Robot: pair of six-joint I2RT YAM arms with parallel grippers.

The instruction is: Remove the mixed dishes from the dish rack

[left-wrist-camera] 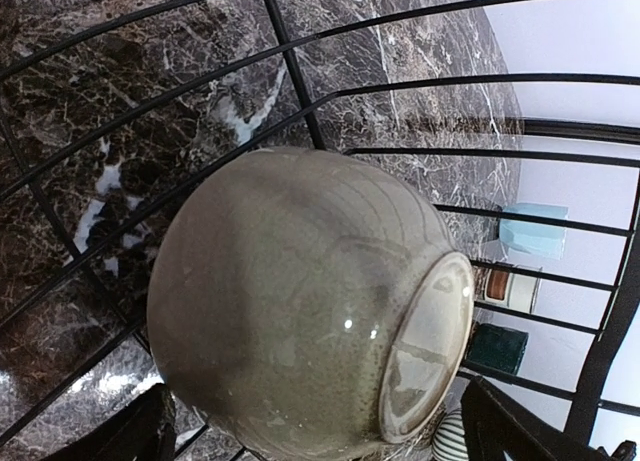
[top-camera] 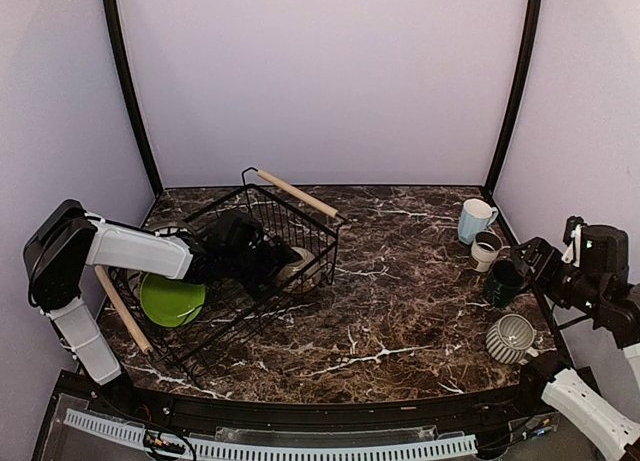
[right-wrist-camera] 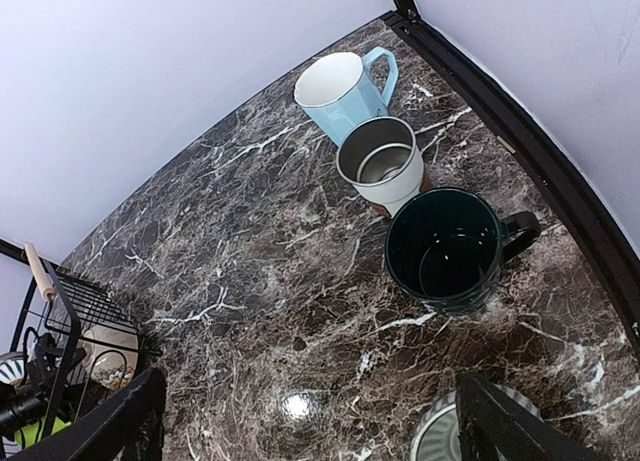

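The wire dish rack (top-camera: 291,191) at the left holds a green plate (top-camera: 170,301) and a greyish ceramic cup or bowl (left-wrist-camera: 290,291), lying on its side at the rack's right end. My left gripper (top-camera: 275,266) is open right over that piece, its fingertips at either side of it in the left wrist view. My right gripper (top-camera: 540,256) stands open above the mugs at the right, with nothing between its fingers.
Along the right wall stand a light blue mug (right-wrist-camera: 340,101), a white cup (right-wrist-camera: 385,181), a dark green mug (right-wrist-camera: 440,266) and a striped mug (top-camera: 510,341). The middle of the marble counter is clear.
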